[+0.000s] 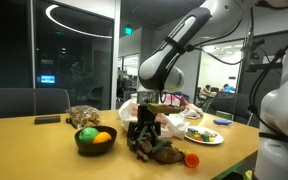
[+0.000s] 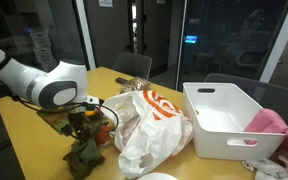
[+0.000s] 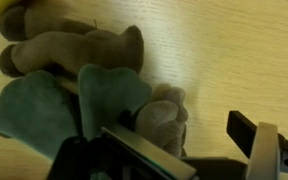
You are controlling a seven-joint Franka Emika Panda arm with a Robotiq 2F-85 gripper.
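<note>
A soft plush toy point(image 1: 162, 152), brown with green parts, lies on the table below the arm. In the wrist view the toy point(image 3: 69, 50) fills the left side, its brown limbs and green patches close to the camera. My gripper point(image 1: 146, 130) is low over the toy and open. One of its fingers point(image 3: 149, 152) overlaps the toy's green part in the wrist view, while the other stands over bare table to the right. Whether that finger touches the toy cannot be told. Exterior view 2 shows the toy point(image 2: 84, 153) partly behind the gripper.
A black bowl point(image 1: 96, 147) with a green and an orange item stands left of the toy. An orange cup point(image 1: 192, 160) is close on the right. Behind are a white plastic bag point(image 2: 152, 130), a plate point(image 1: 204, 135) and a white bin point(image 2: 229, 120). The table's left side holds a dark oblong object, a clear bag of brown pieces and the bowl.
</note>
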